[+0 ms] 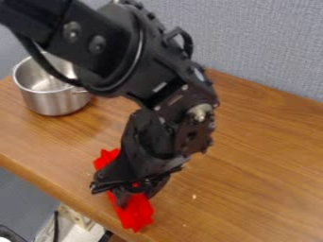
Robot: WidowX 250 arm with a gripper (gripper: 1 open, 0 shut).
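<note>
A red object [134,215] lies low near the front left edge of the wooden table, sticking out above and below my gripper [127,189]. The gripper is shut on it, its fingers largely hiding the middle of the object. A steel pot [48,97] stands at the back left of the table, partly behind my arm.
The wooden table [259,170] is bare across the right side, up to a grey textured wall [259,43] at the back. The table's edge runs along the lower left, with white items and a cable beyond it.
</note>
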